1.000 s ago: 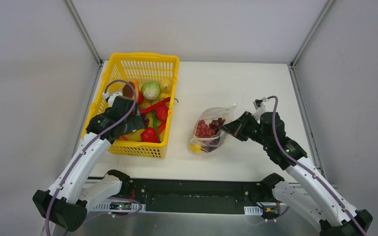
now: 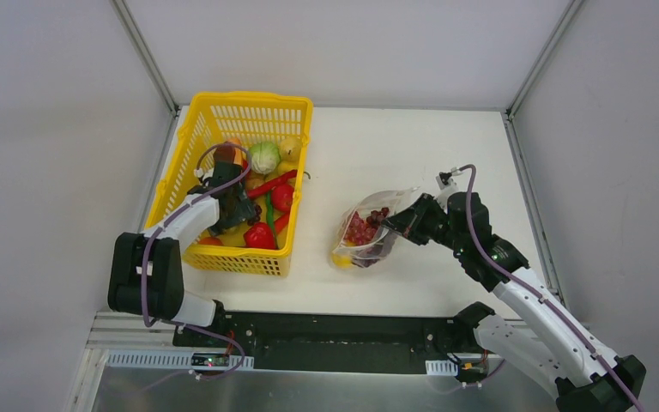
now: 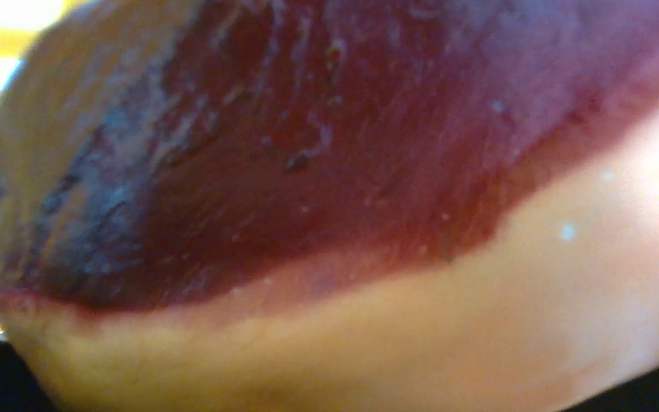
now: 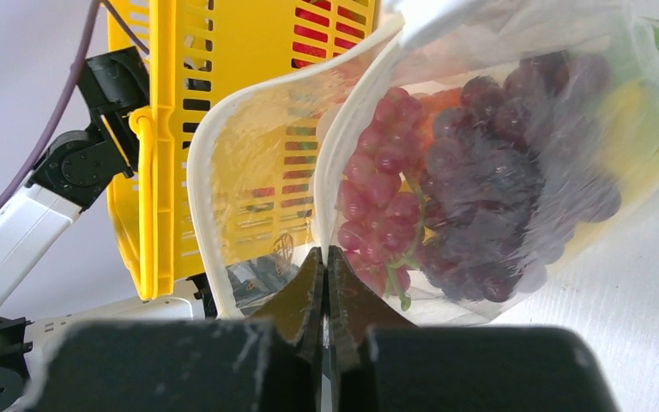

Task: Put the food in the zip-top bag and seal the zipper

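The clear zip top bag [image 2: 349, 236] lies on the table with its mouth open. Inside it are red grapes [image 4: 377, 193], dark grapes [image 4: 480, 197] and something yellow [image 4: 631, 129]. My right gripper [image 2: 387, 225] is shut, the bag's white rim [image 4: 326, 193] pinched between its fingertips. Over the left part of the yellow basket [image 2: 268, 262], my left gripper [image 2: 238, 213] points down among the food. A dark red and tan food item [image 3: 352, 197] fills the left wrist view, very close. Black finger edges show far apart in its lower corners; the fingertips are hidden.
The basket holds a pale green cabbage [image 2: 264, 158], red peppers [image 2: 260, 236], a tomato [image 2: 281, 198] and more food. Its raised walls surround my left gripper. White table [image 2: 429, 146] is bare behind the bag and in front of it.
The left forearm has swung up and steepened, its elbow moving right and away from the front, with the gripper lower in the basket. The right arm and bag have barely moved.
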